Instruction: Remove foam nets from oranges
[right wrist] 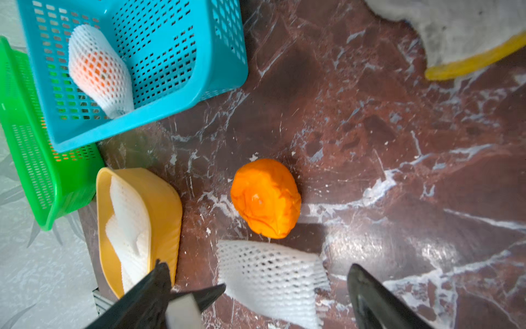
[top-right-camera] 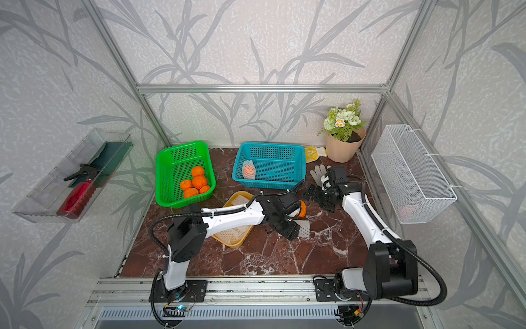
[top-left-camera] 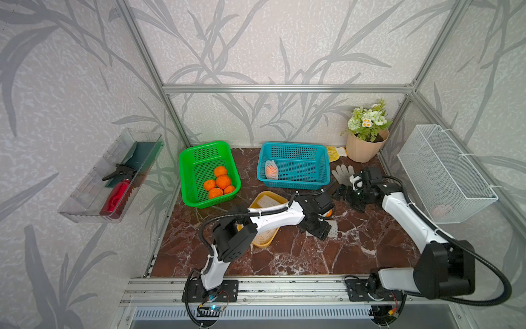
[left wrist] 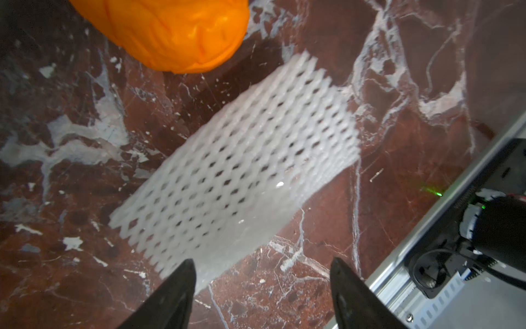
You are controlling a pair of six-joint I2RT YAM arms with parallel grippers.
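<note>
A bare orange (right wrist: 265, 200) rests on the table, with an empty white foam net (left wrist: 235, 170) lying flat beside it. My left gripper hangs over that net, fingers apart with nothing between them. My right gripper is above and to the right of the orange, open and empty. A netted orange (right wrist: 100, 71) lies in the blue basket (top-left-camera: 293, 183). Several bare oranges (top-left-camera: 222, 181) are in the green basket (top-left-camera: 191, 159). The yellow container (right wrist: 164, 213) holds white foam nets (right wrist: 128, 230), partly hidden by the left arm in the top views.
A flowerpot (top-left-camera: 366, 145), pale gloves (top-left-camera: 342, 172) and a yellow packet (top-left-camera: 332, 153) occupy the back right. Wire (top-left-camera: 446, 181) and clear (top-left-camera: 109, 175) racks hang on the side walls. The front right of the table is clear.
</note>
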